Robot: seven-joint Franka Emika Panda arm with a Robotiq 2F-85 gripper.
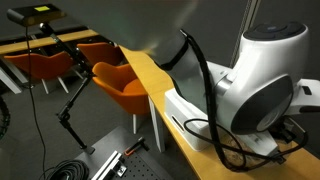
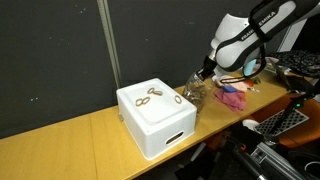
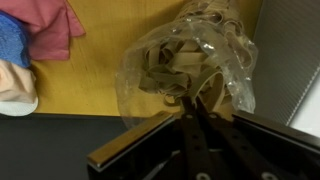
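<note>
A clear plastic bag (image 3: 133,75) full of tan bands (image 3: 175,65) lies open beneath my gripper in the wrist view. The fingers look shut and their tips reach into the bag's mouth. One tan loop (image 3: 207,80) stands up right at the tips; whether any of it lies between them cannot be made out. From exterior view 2 the bag (image 2: 194,90) sits just right of a white box (image 2: 152,132), under the arm. Several tan loops (image 2: 155,91) lie on the box's top. In exterior view 1 the arm hides most of the bag.
Folded cloths, pink (image 3: 55,30) and blue (image 3: 12,42), lie to the other side of the bag. The table (image 2: 60,140) left of the white box is bare. A dark wall panel (image 2: 50,60) runs along the back.
</note>
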